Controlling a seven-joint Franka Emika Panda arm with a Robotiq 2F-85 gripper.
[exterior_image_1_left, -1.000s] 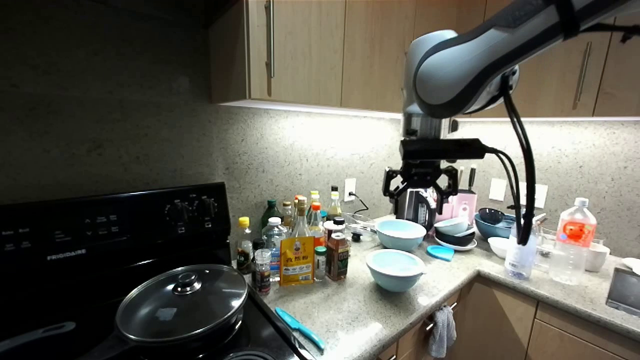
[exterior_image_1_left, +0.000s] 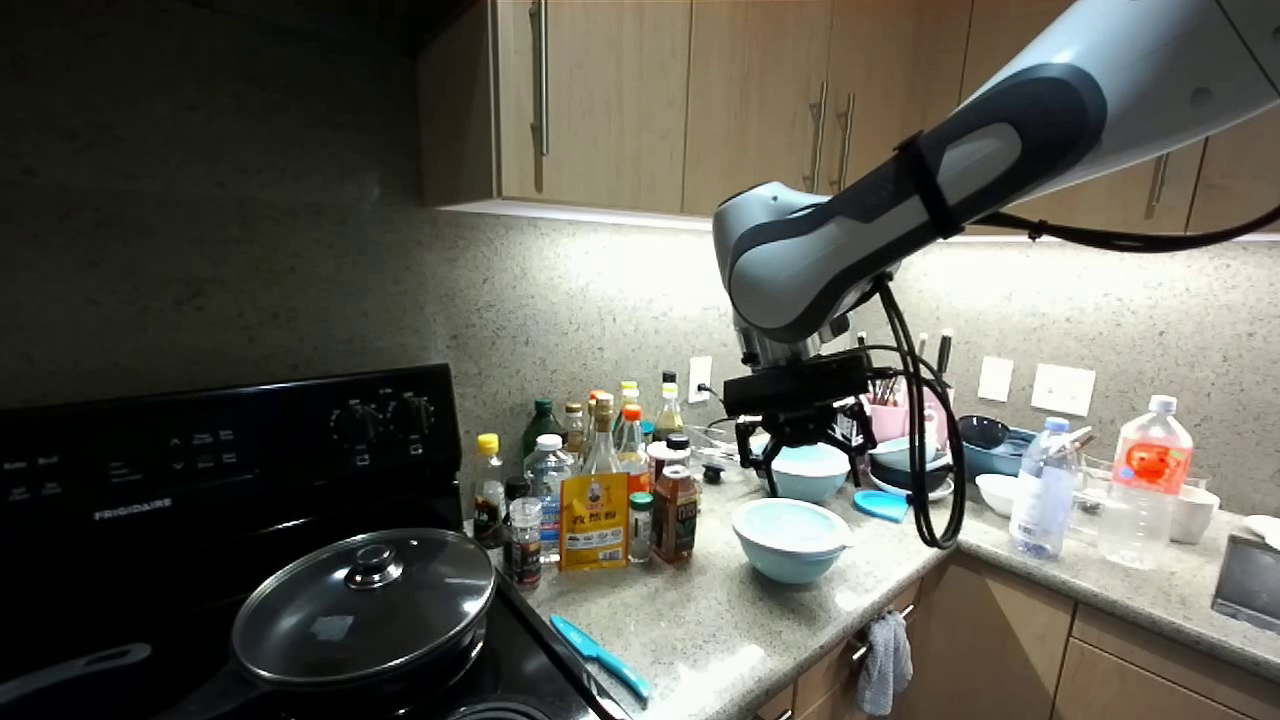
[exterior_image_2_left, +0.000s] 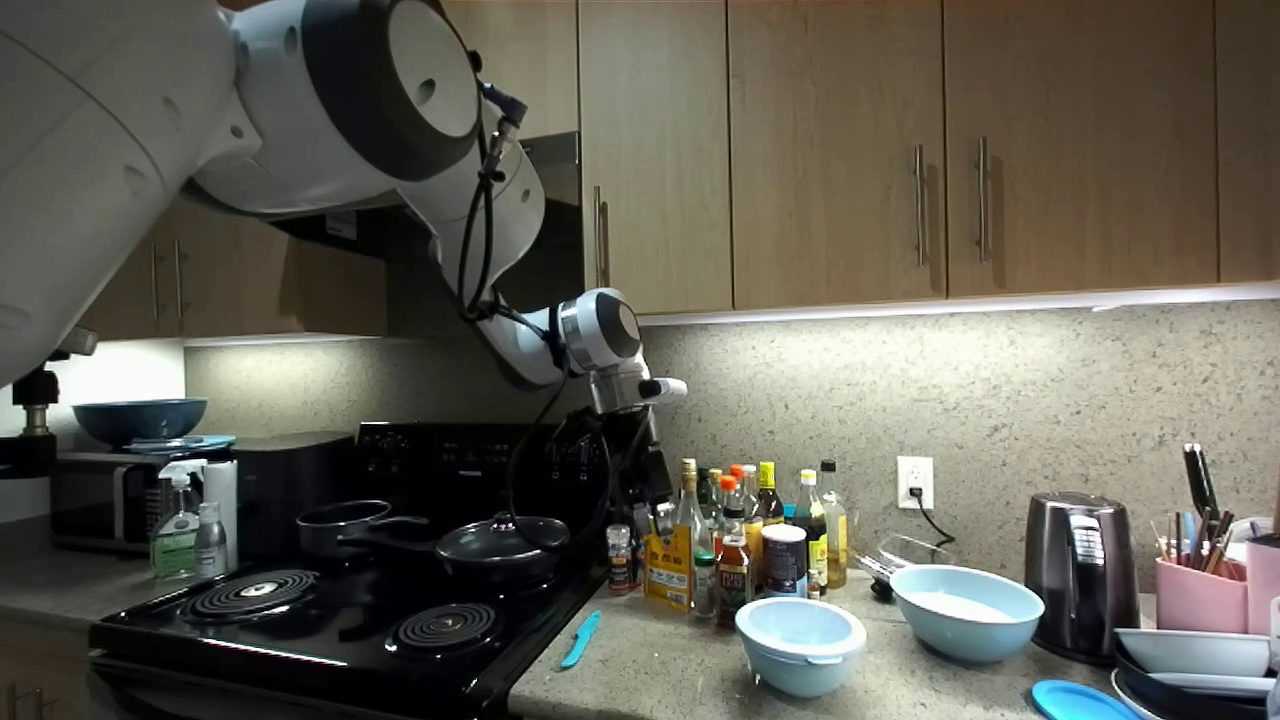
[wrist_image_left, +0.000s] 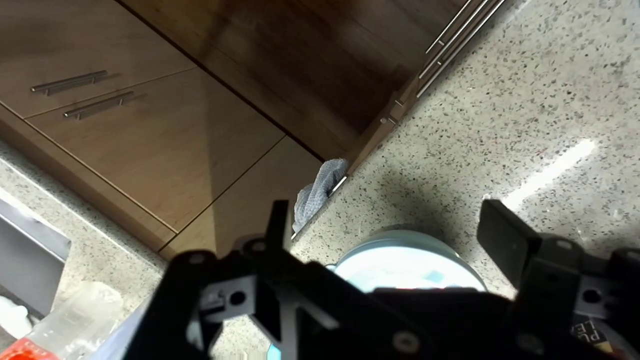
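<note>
My gripper (exterior_image_1_left: 806, 473) is open and points down over the counter, nothing showing between its fingers. In the wrist view its two dark fingers (wrist_image_left: 507, 240) stand wide apart. Below it in that view a light blue bowl (wrist_image_left: 414, 264) is partly hidden by the gripper body. From the first exterior view, the nearer light blue bowl (exterior_image_1_left: 789, 558) sits on the counter in front of the gripper, and a second blue bowl (exterior_image_1_left: 809, 485) stands behind, partly covered by it. Both bowls show upright and uncovered by my hand in the second exterior view.
Several bottles and a yellow packet (exterior_image_1_left: 595, 521) crowd the counter beside the stove. A blue knife (exterior_image_1_left: 600, 656) lies near the stove edge, and a lidded pan (exterior_image_1_left: 366, 606) rests on the stove. A grey towel (exterior_image_1_left: 884, 662) hangs below. The front counter is mostly clear.
My gripper has come lower and moved left in the first exterior view, now in front of the farther bowl. It was open before and remains so. The bowls have not moved.
</note>
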